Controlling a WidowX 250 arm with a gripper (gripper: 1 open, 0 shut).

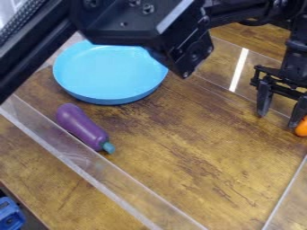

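My black gripper [278, 106] is low at the right edge, its fingers pointing down beside an orange object [301, 128] that is cut off by the frame. Whether the fingers are open or shut on it is unclear. A purple eggplant-like toy [79, 126] with a teal end lies on the wooden table at the left. A blue plate [106, 72] sits behind it, below the dark arm.
Clear plastic strips [120, 189] run along the table's sides. A blue object [7, 214] shows at the lower left edge. The middle of the table is bare wood.
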